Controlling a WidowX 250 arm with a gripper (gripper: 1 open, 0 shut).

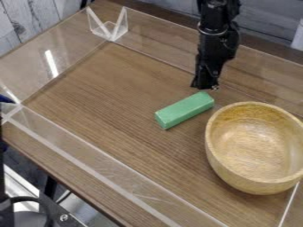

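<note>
My black gripper (pixel 204 82) hangs over the wooden table (pixel 83 97) at the upper middle, just behind a green block (pixel 183 110). It looks shut, and I see nothing held in it, though its tips are small and dark. A large tan bowl (pixel 251 146) stands to the right of the block.
A clear plastic piece (pixel 108 24) sits at the back left, by the table's raised edge. Black cables lie at the bottom left corner. The left and middle of the table are otherwise clear.
</note>
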